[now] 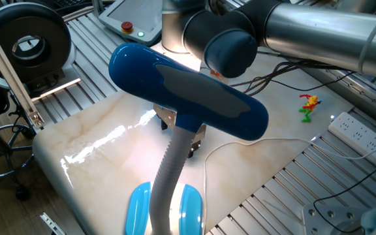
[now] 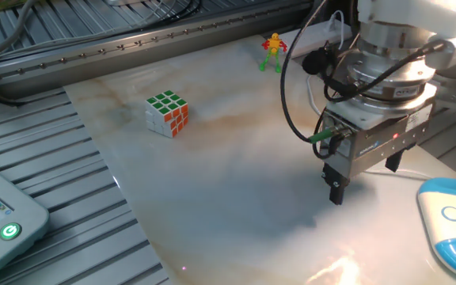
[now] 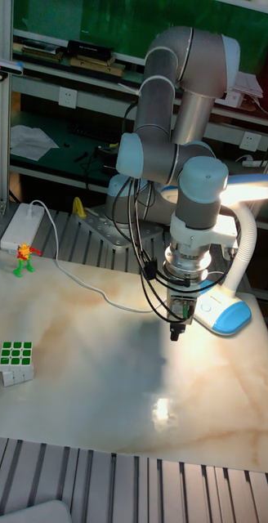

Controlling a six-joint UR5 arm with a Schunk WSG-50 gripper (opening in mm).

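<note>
My gripper (image 2: 366, 180) hangs over the marble-look tabletop (image 2: 244, 182) with its fingers wide apart and nothing between them. In exterior view 3 the gripper (image 3: 176, 333) is close beside the lamp's base. A Rubik's cube (image 2: 167, 113), with green on top and orange and white sides, rests well away from the gripper. Near the power strip stands a small toy figure (image 2: 273, 52) with red arms, a yellow body and green legs. In exterior view 1 the lamp head covers much of the gripper, and the arm hides most or all of the cube.
The desk lamp's blue head (image 1: 188, 91) and ribbed neck (image 1: 168, 176) rise beside the arm; its blue-and-white base (image 3: 224, 310) sits on the table. A white cable (image 3: 91, 286) runs from the power strip (image 3: 22, 226) across the top. The table's middle is bare.
</note>
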